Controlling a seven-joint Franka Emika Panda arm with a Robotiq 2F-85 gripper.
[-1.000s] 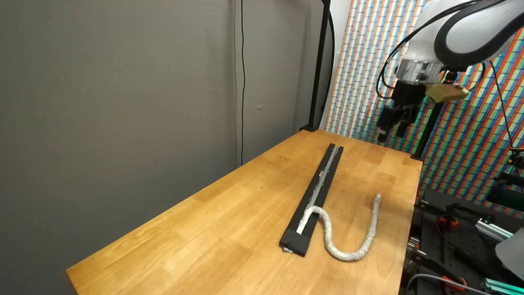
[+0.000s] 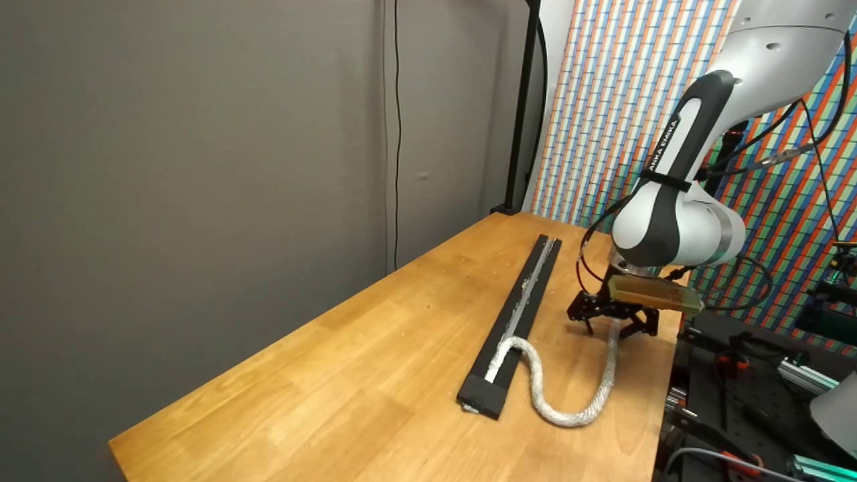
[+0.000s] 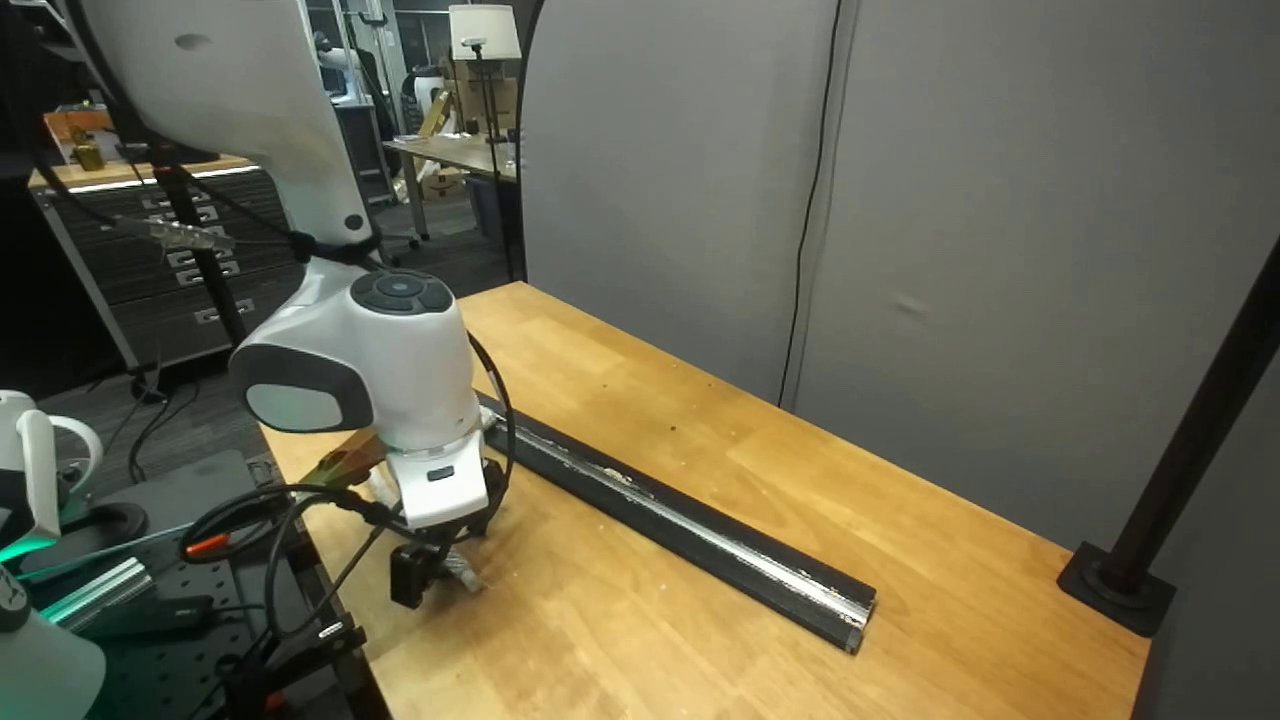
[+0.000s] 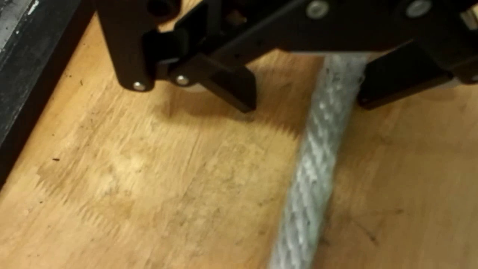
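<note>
A whitish braided rope (image 2: 578,418) curves in an S on the table. One end lies in the groove of a long black channel (image 2: 522,309); the other part runs up to my gripper (image 2: 614,328). In the wrist view the rope (image 4: 313,168) passes between my gripper's (image 4: 308,105) fingertips. It lies close to the right finger (image 4: 399,78), while bare table shows between it and the left finger. The gripper is open, low over the table. In exterior view 2 the rope's tip (image 3: 462,572) pokes out by the gripper; the fingers themselves are largely hidden there.
The wooden table (image 2: 337,377) is clear left of the channel. A black post (image 3: 1152,492) stands on a far corner. Beyond the robot-side edge is a dark cart (image 2: 747,410) with tools. Cables (image 3: 282,528) loop around the wrist.
From above the far end of the table, my arm has come down and toward the camera, and the gripper now straddles the rope's free end. The rope and channel look unmoved.
</note>
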